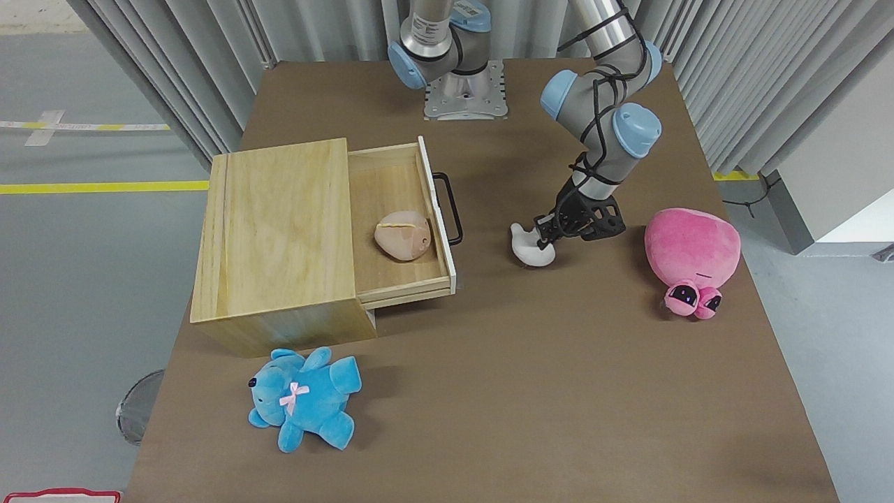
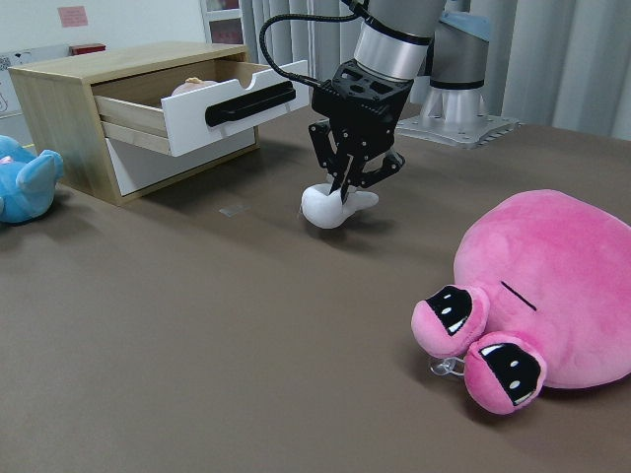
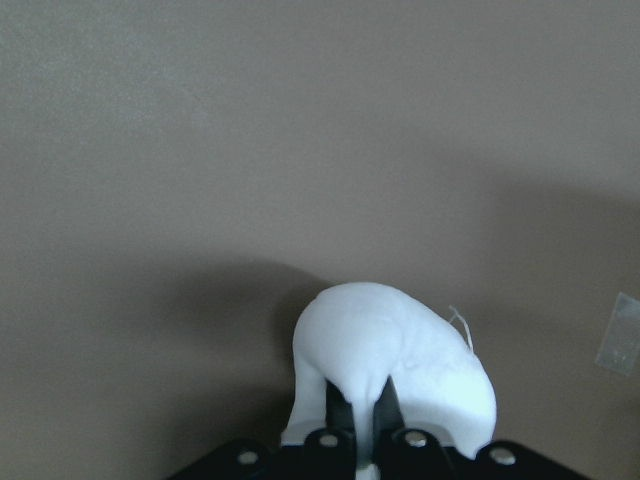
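Note:
A small white plush point(image 1: 528, 246) sits low over the brown tabletop, right of the open drawer. My gripper is shut on it, its fabric pinched between the dark fingers; the same white plush point(image 2: 325, 207) shows under the gripper in the left view. A wooden cabinet point(image 1: 276, 226) has its drawer point(image 1: 390, 180) pulled out, with a beige plush point(image 1: 402, 239) inside.
A blue bear point(image 1: 314, 402) lies in front of the cabinet. A pink plush point(image 1: 691, 251) lies to the right of my gripper. The front middle of the table point(image 1: 545, 402) is clear. My own arm's base stands at the back.

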